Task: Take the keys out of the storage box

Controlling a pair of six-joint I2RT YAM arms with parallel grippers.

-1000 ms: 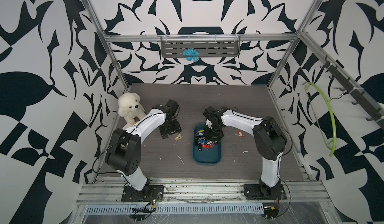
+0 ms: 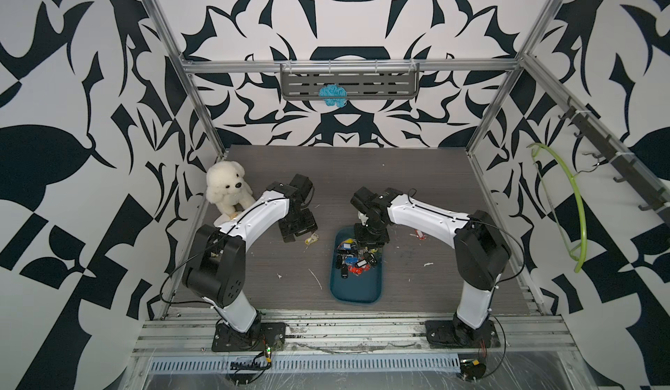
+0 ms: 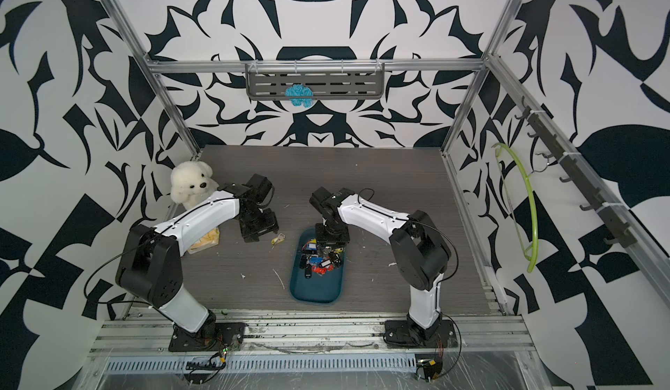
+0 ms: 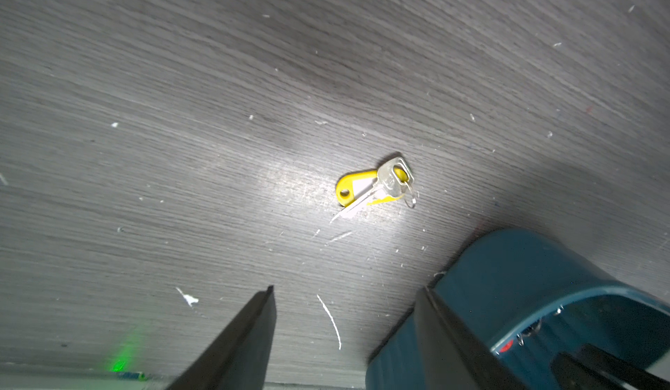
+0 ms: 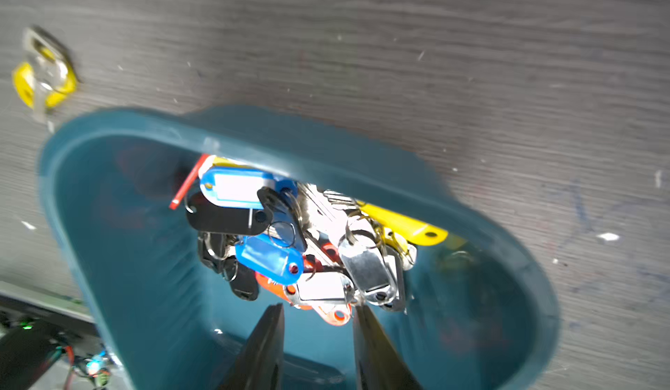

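The dark teal storage box [image 2: 356, 292] stands mid-table, with several keys on blue, black, red, white and yellow tags [image 5: 269, 259] heaped toward its far end. Over this heap is my right gripper, its fingers apart and no key clearly held; keys lie beyond the fingertips. One key with a yellow tag [image 4: 374, 185] lies on the table, left of the box. My left gripper hovers above the table near that key, open and empty. The right arm hides part of the box's far end in the top views.
A small red-and-white piece [image 2: 418, 234] lies on the table right of the box. At the left edge sits a white plush dog [image 2: 227, 185]. The far part of the table [image 2: 391, 163] is clear.
The box has shifted toward the front and slightly left, its keys with it. My right gripper moved slightly left. The left arm has barely moved.
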